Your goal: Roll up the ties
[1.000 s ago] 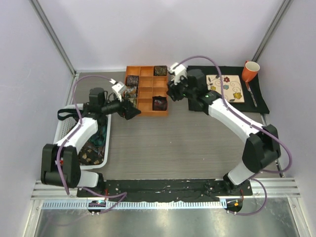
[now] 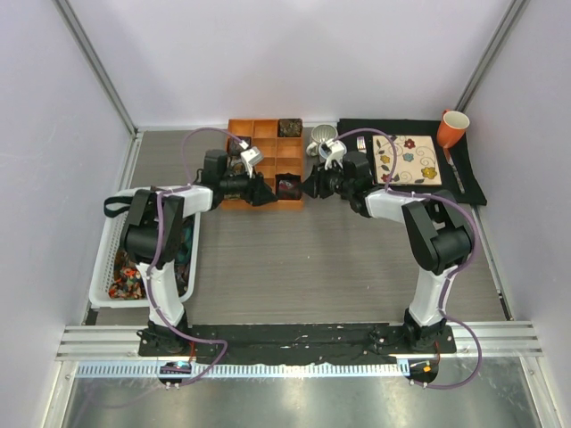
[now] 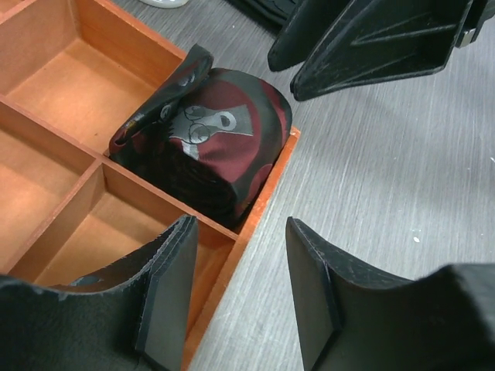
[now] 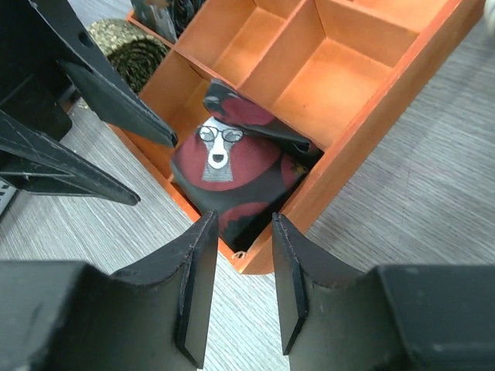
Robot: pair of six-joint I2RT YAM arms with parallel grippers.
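Observation:
A rolled dark tie (image 3: 224,131) with maroon patches and a dog print sits in the front right corner compartment of the orange divided box (image 2: 265,169). One end of it stands up as a loose flap, seen in both wrist views. Left of that compartment, my left gripper (image 2: 267,195) hovers at the box's front edge, its fingers (image 3: 166,290) apart and empty. From the right side, my right gripper (image 2: 310,186) faces the same corner, fingers (image 4: 199,282) apart with nothing between them. The rolled tie (image 4: 232,166) lies just beyond those fingertips.
More rolls lie in other compartments, including a patterned one (image 2: 290,127) at the back right. A white basket (image 2: 100,267) of ties stands at left. Cups (image 2: 322,135), a dark mat (image 2: 473,183) and an orange mug (image 2: 452,128) are at right. The front table is clear.
My left gripper has moved right from near the basket to the box's front edge. The right gripper has come down lower beside the box. The tie in the corner compartment looks unmoved.

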